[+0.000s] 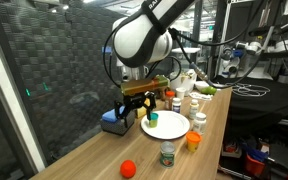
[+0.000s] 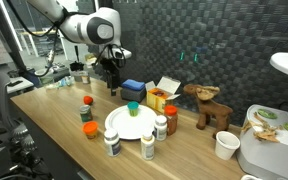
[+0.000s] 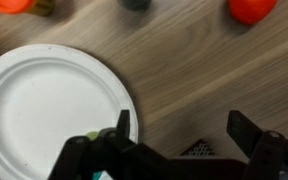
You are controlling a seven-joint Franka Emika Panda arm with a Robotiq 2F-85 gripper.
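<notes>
My gripper [image 1: 135, 108] hangs above the table, open, with nothing between its fingers. In the wrist view the gap of the gripper lies over bare wood, beside the white plate [image 3: 29, 115]. On the plate [image 2: 120, 125] stands a small teal and green cup [image 2: 133, 108]; from the wrist, one finger partly covers it. A blue box [image 1: 114, 125] sits behind the plate, close to the gripper in exterior view 1. The red ball [image 1: 128, 168], a can [image 1: 167, 154] and an orange cup [image 1: 193, 142] stand in front.
White-capped bottles [image 2: 148, 146] stand beside the plate. Farther along are an open yellow box [image 2: 164, 94], a brown animal figure [image 2: 210, 104] and a white cup [image 2: 226, 145]. Bare table [image 1: 89, 160] lies around the red ball.
</notes>
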